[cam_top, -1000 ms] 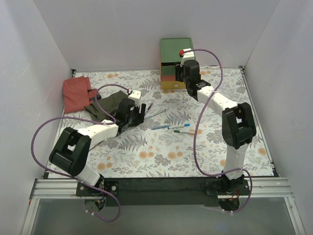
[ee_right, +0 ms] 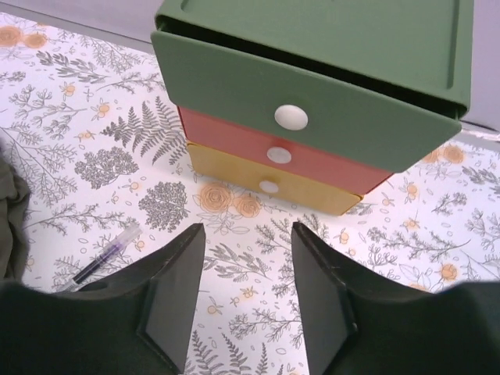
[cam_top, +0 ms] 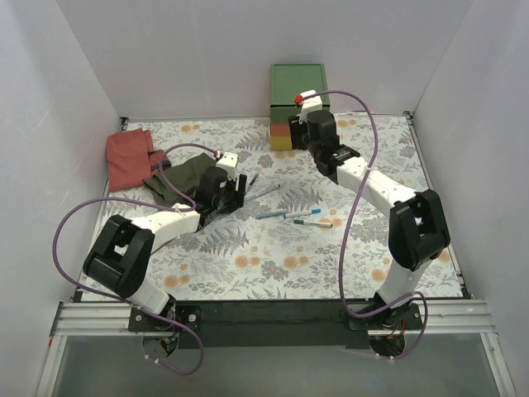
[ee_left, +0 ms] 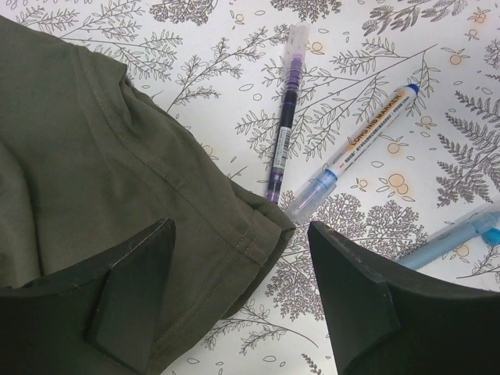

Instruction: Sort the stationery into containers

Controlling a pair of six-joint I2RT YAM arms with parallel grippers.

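A small cabinet has a green top drawer (ee_right: 312,98) standing slightly out under its lid, a red drawer (ee_right: 242,141) and a yellow drawer (ee_right: 297,187) below. My right gripper is open in front of it, holding nothing. Beside the dark green cloth (ee_left: 117,156) lie a purple pen (ee_left: 286,117) and a blue-capped marker (ee_left: 367,141). My left gripper is open above the cloth's corner, with no pen between its fingers. Mid-table lie a blue pen (cam_top: 271,215), a light blue marker (cam_top: 302,213) and a green-ended marker (cam_top: 314,223).
A folded red cloth (cam_top: 130,157) lies at the back left, beside the green one. Patterned table (cam_top: 273,273) is clear at the front and along the right side. Purple cables loop over both arms.
My right gripper has drawn back a little from the cabinet and shifted slightly left, its elbow swinging right and forward. The left arm and the pens have not visibly moved.
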